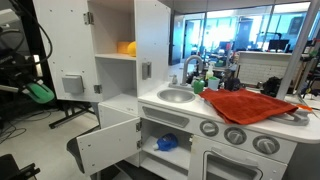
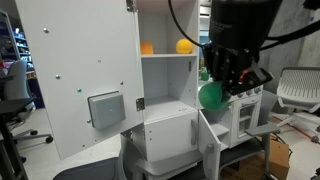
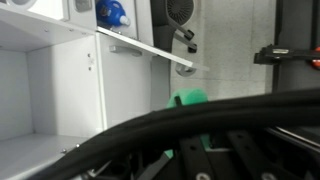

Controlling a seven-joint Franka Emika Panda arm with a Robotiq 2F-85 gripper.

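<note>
A green round object [image 1: 40, 93] is held in the air at the left edge of exterior view 1, in front of the open upper cabinet door. In exterior view 2 the same green object [image 2: 211, 95] hangs below my gripper [image 2: 226, 82], which is shut on it. Only a small part of the green object [image 3: 190, 98] shows in the wrist view, behind a dark cable that hides most of the fingers. What exactly the object is cannot be made out.
The lower cabinet door [image 1: 108, 146] stands open, with a blue item [image 1: 167, 142] on the shelf inside. An orange ball [image 2: 184, 46] sits on the upper shelf. A red cloth [image 1: 245, 105] lies on the counter right of the sink [image 1: 176, 95].
</note>
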